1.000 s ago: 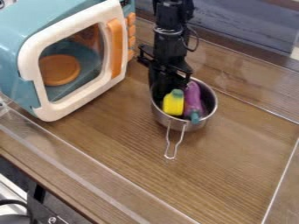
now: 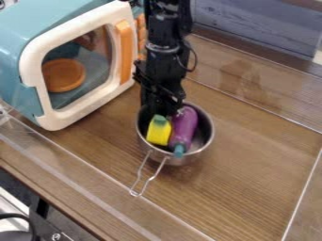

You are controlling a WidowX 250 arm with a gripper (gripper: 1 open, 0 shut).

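Note:
A steel pot (image 2: 183, 157) with a wire handle stands on the wooden counter, holding a yellow toy (image 2: 158, 131) and a purple eggplant toy (image 2: 184, 126). My black gripper (image 2: 153, 107) is down at the pot's back left rim; its fingertips are dark and partly hidden, so whether anything is between them is unclear.
A teal toy microwave (image 2: 32, 85) with its door closed stands at the left, an orange plate (image 2: 64, 75) inside. The counter (image 2: 246, 169) is clear to the right. Its front edge runs along the lower left.
The pot and the toys in it have moved toward the front left, with my gripper moving along beside them.

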